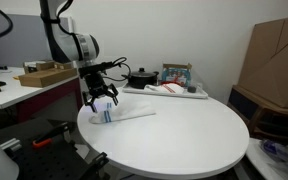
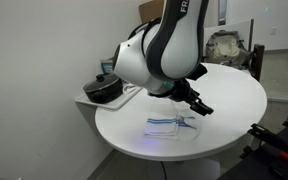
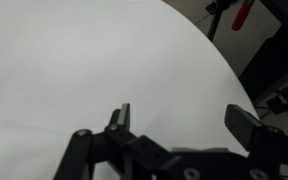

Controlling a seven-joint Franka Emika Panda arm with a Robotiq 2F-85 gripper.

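A white cloth with blue stripes (image 1: 134, 109) lies spread on the white round table's left side in exterior view 1. Its striped part (image 2: 164, 122) shows below the arm in exterior view 2. My gripper (image 1: 102, 104) is low over the cloth's left end, its fingers apart. In the wrist view the gripper stands open, with only white tabletop visible between its fingers. A pale part of the cloth (image 3: 24, 145) shows at the lower left there. Whether a finger touches the cloth, I cannot tell.
A dark lidded pot (image 1: 142, 77) stands at the table's back, on a tray (image 1: 189, 94) also bearing a red-and-white cloth (image 1: 166, 88) and other items. The table's middle and right (image 1: 194, 125) are clear. Cardboard boxes (image 1: 46, 77) sit off to the left.
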